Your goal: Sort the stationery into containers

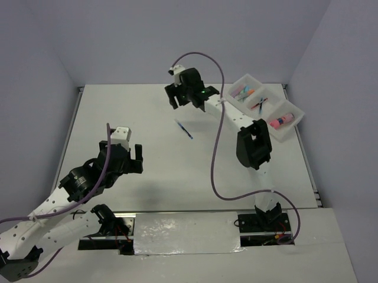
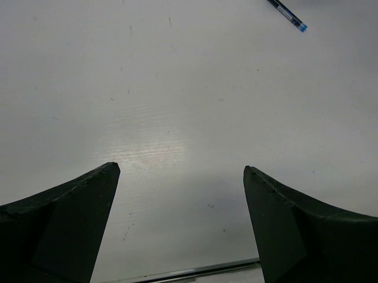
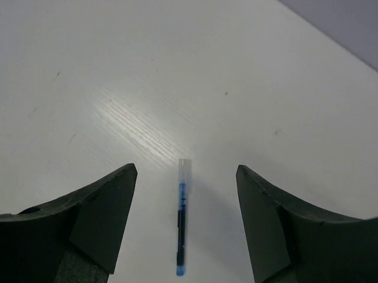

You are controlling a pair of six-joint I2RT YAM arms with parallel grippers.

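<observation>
A dark pen with blue ends [image 1: 184, 130] lies on the white table, also at the top of the left wrist view [image 2: 287, 14] and centred low in the right wrist view [image 3: 181, 227]. My right gripper [image 1: 172, 96] is above and just behind it, fingers apart with nothing held. My left gripper [image 1: 131, 159] stands open over the left of the table, empty. At the back right, a white three-section organizer [image 1: 276, 132] holds coloured pens, a red-and-black item and a pink cylindrical item.
The middle and front of the table [image 1: 165, 183] are clear. Grey walls close in the back and both sides. The right arm's cable hangs over the table.
</observation>
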